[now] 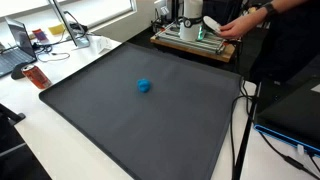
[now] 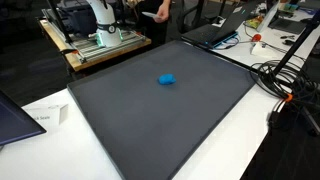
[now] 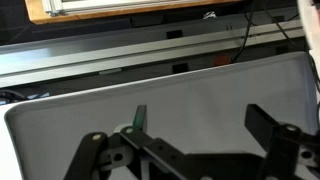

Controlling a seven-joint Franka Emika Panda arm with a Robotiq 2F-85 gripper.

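Note:
A small bright blue object (image 1: pixel 144 85) lies on the dark grey board, towards its far side. The other exterior view shows the same blue object (image 2: pixel 166 79) with bare board around it. In the wrist view my gripper stands open, its dark fingers wide apart over the grey surface and nothing held between them. A narrow green patch (image 3: pixel 139 117) shows at the left finger; what it belongs to I cannot tell. The blue object does not show in the wrist view. Neither exterior view clearly shows the gripper.
Most of the grey board (image 1: pixel 130 120) is bare. A red can (image 1: pixel 36 76) stands off its left side. A person's hand (image 1: pixel 236 29) is at the upper right, near a wooden stand (image 1: pixel 185 40). Cables (image 2: pixel 285 88) lie beyond the board's right edge.

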